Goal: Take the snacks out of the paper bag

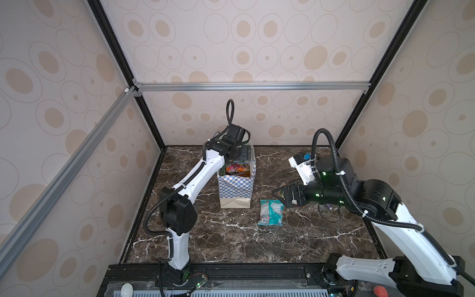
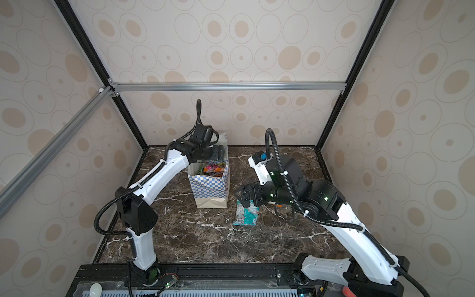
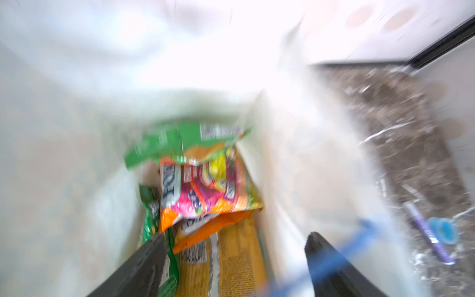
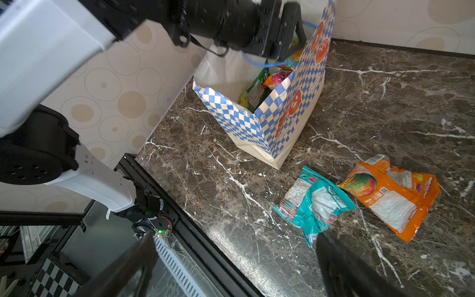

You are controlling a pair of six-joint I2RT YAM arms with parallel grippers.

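Note:
The paper bag (image 1: 235, 188), blue-checked with a cream base, stands upright with its mouth open. Inside, the left wrist view shows a pink and orange snack pack (image 3: 205, 185), a green pack (image 3: 183, 141), a dark green pack (image 3: 170, 267) and a tan pack (image 3: 235, 262). Over these, at the bag's mouth, my left gripper has its fingers apart; no snack is seen gripped. A teal snack pack (image 4: 314, 203) and an orange snack pack (image 4: 391, 195) lie on the table. Above them, my right gripper is open and empty.
The bag's blue handle (image 3: 341, 252) passes in front of the left gripper's right finger. A purple stick (image 3: 429, 233) and a small blue ring (image 3: 443, 230) lie right of the bag. The front marble table (image 1: 227, 242) is clear.

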